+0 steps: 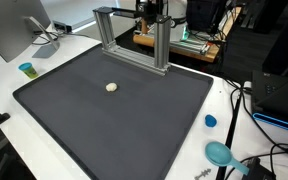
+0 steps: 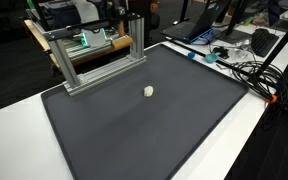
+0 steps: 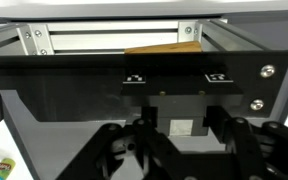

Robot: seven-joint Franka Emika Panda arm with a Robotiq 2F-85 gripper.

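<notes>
In the wrist view my gripper reaches the front of a black drawer-like unit point(image 3: 74, 90). Its fingers point(image 3: 146, 122) close around a dark handle-like piece point(image 3: 182, 90) at that front, though most of the contact is hidden. Behind the black front, a wooden block point(image 3: 164, 48) lies in a white-bottomed space. From outside, the unit stands on a silver metal frame point(image 2: 99, 73) at the mat's edge, and the gripper cannot be made out clearly there.
A small pale round object point(image 1: 111, 87) rests on the wide grey mat point(image 1: 104, 125), which is otherwise clear. Off the mat are a blue piece point(image 1: 210, 121), a turquoise ladle-like object point(image 1: 222, 155) and a blue-topped green cup point(image 1: 27, 70). Cables point(image 2: 249, 70) lie beyond the mat.
</notes>
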